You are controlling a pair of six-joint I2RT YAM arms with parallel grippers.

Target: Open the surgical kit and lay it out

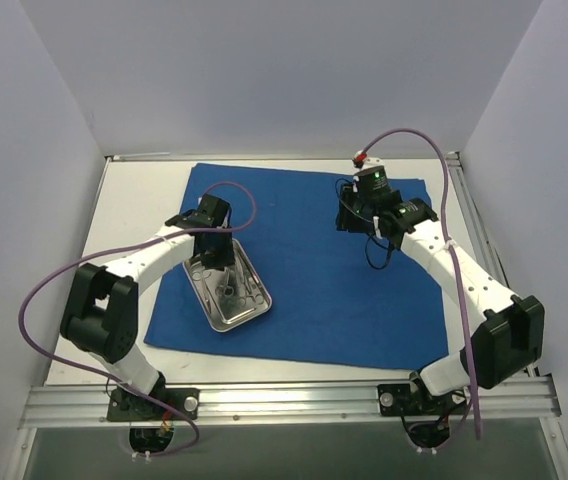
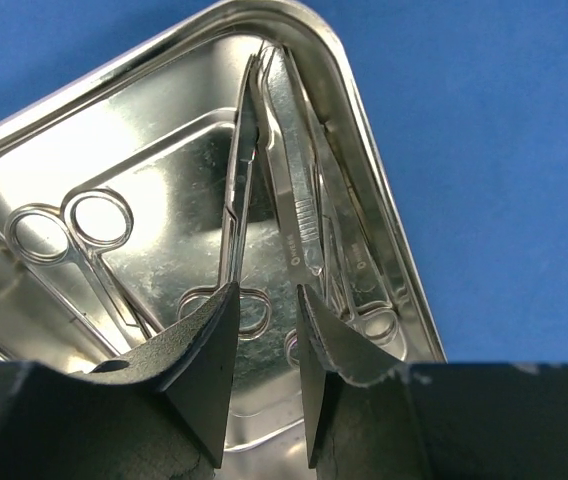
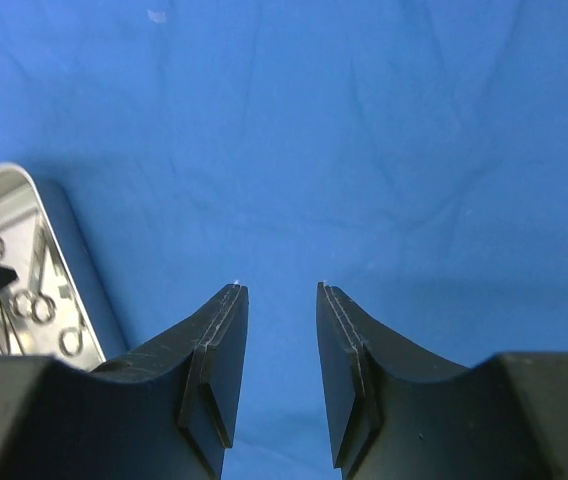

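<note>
A steel tray (image 2: 396,217) lies on the left part of the blue cloth (image 1: 354,300), holding several surgical instruments. In the left wrist view, tweezers (image 2: 289,165) and slim scissors (image 2: 236,190) run along its right side, and ringed scissors (image 2: 92,245) lie at the left. My left gripper is over the tray, part open, its fingertips above the instruments' lower ends; I see no instrument held. Whether the fingers touch anything is unclear. Away at the right, my right gripper hangs part open above bare cloth, empty.
The cloth's middle and right are bare, with a few wrinkles. White table (image 1: 129,215) shows around the cloth. Grey walls (image 1: 284,80) close in the back and sides. A purple cable (image 1: 449,230) arches over each arm.
</note>
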